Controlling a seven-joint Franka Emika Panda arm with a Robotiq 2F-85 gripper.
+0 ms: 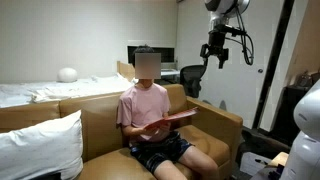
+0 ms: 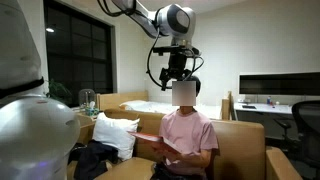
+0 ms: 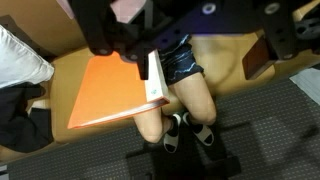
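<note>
My gripper (image 1: 213,58) hangs high in the air in front of a seated person, well above the couch. In the wrist view the gripper is open, its dark fingers wide apart with nothing between them. A person in a pink shirt (image 2: 190,134) and dark patterned shorts (image 1: 160,151) sits on the brown couch (image 1: 98,126). On the lap the person holds a large, thin orange-red book or folder (image 3: 118,92) with a white edge. It lies below the gripper and apart from it.
White pillows (image 1: 42,148) rest at one end of the couch. Behind the couch stands a surface with white covering (image 1: 75,90), with a monitor (image 2: 262,85) and an office chair (image 1: 192,78) farther back. Dark carpet (image 3: 255,125) shows in front of the couch.
</note>
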